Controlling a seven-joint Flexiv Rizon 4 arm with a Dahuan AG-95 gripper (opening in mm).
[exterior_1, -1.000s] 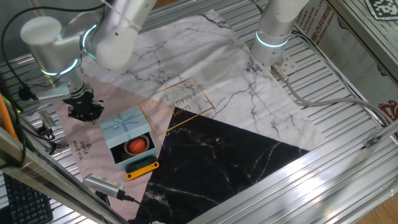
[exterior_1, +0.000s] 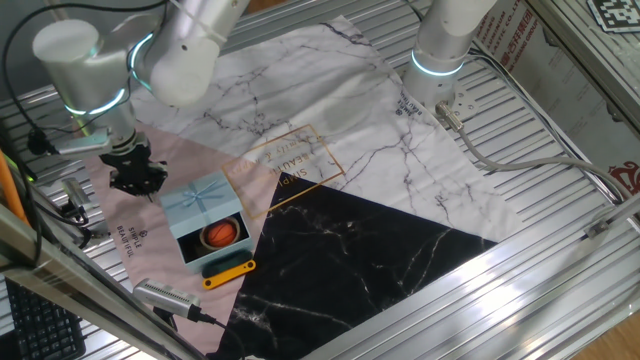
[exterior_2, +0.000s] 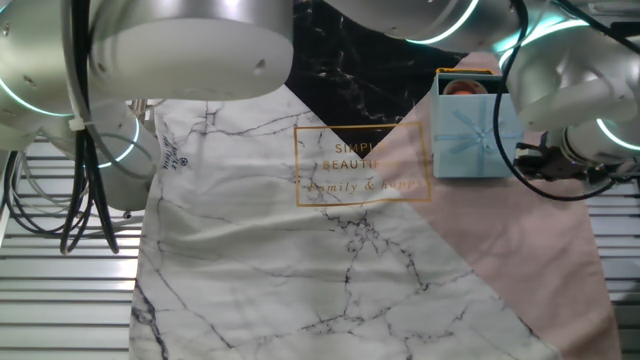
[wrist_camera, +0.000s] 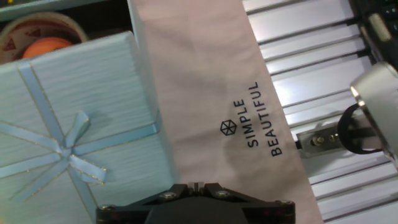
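A light blue gift box (exterior_1: 209, 262) stands on the pink part of the cloth. Its lid (exterior_1: 196, 197), tied with a blue ribbon bow, covers one portion and leaves the other end uncovered. Through that opening show an orange ball (exterior_1: 222, 233) and a tape roll (wrist_camera: 69, 25) around it. My gripper (exterior_1: 148, 192) hovers beside the lid end of the box, apart from it. In the wrist view the gripper has its fingertips together with nothing visible between them, and the lid (wrist_camera: 62, 115) fills the left side.
A yellow-and-black tool (exterior_1: 230, 275) lies against the box's open end. The marble-patterned cloth (exterior_1: 400, 170) is mostly bare to the box's right. A metal bracket device (exterior_1: 168, 298) and frame post are near the front left. My arm's base (exterior_1: 432, 85) stands at the back.
The arm and gripper have shifted only very slightly. The box, its lid and the things inside stay where they were.
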